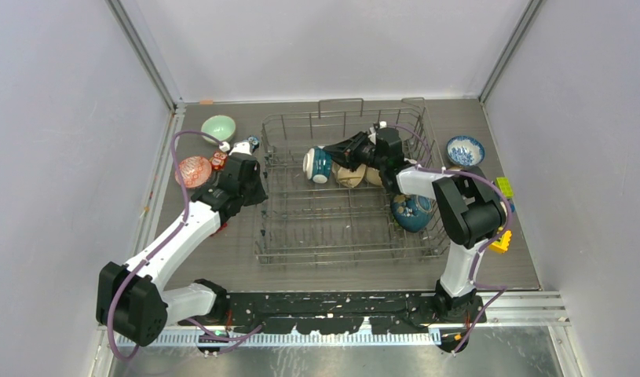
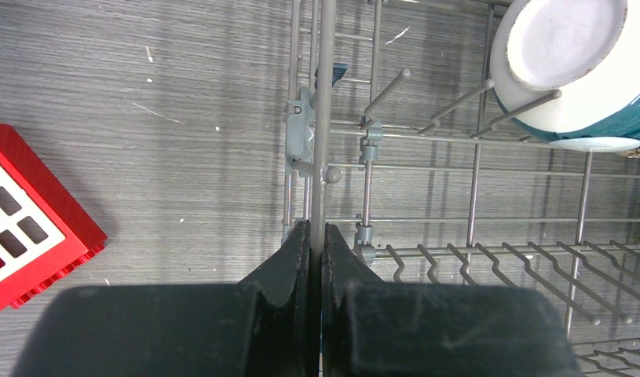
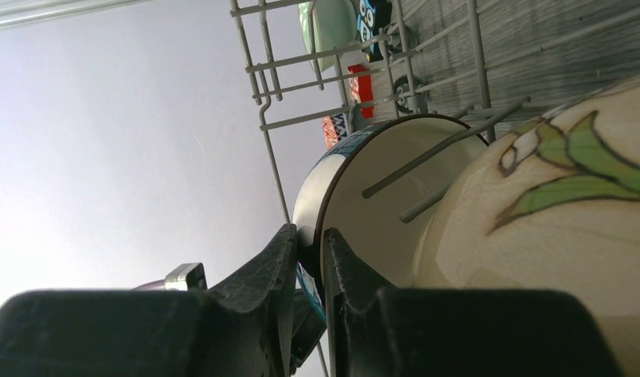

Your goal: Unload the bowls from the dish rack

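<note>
A wire dish rack [image 1: 340, 255] fills the middle of the table. My left gripper is shut on the rack's left side wire. My right gripper is shut on the rim of a teal-and-white bowl [image 1: 316, 165], which lies on its side among the tines, base to the left. Right beside it are beige bowls [image 1: 349, 176], one with painted green leaves [image 3: 552, 220]. A blue bowl [image 1: 411, 212] sits in the rack's lower right, partly under my right arm.
Outside the rack are a green bowl [image 1: 218, 126] and orange patterned bowl [image 1: 193, 169] at left, and a blue-white bowl [image 1: 464, 148] at right. Toy bricks [image 2: 34, 228] lie on both sides. Bare table shows along the front.
</note>
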